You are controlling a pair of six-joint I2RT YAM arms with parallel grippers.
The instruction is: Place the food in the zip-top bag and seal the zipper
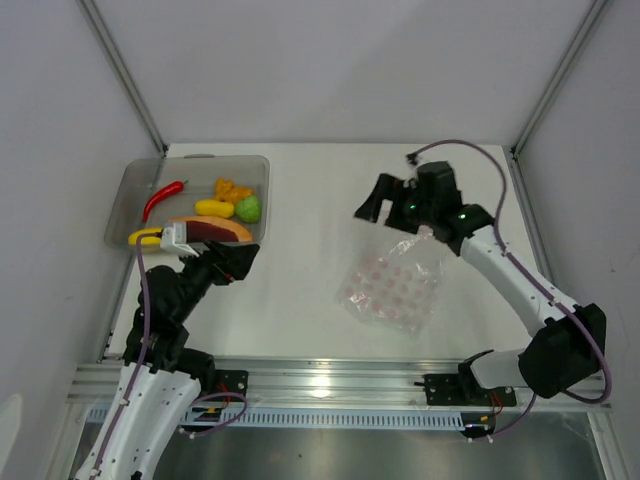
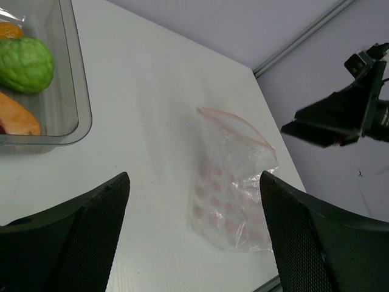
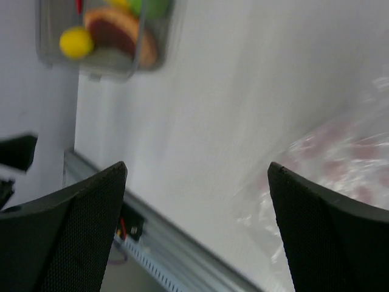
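The clear zip top bag [image 1: 390,290] with pink markings lies flat on the right half of the table, its pink-edged opening showing in the left wrist view [image 2: 234,128]. A grey tray [image 1: 150,175] at the left holds a red pepper [image 1: 163,197], yellow items, a green vegetable [image 1: 248,209] and a long bun with a dark filling [image 1: 215,228]. My left gripper [image 1: 240,262] is open beside the tray's near right corner, empty. My right gripper [image 1: 390,200] is raised, blurred, above the bag's far part, open with nothing between its fingers.
The middle of the white table [image 1: 305,230] is clear. Walls stand at the back and both sides; a metal rail runs along the front edge.
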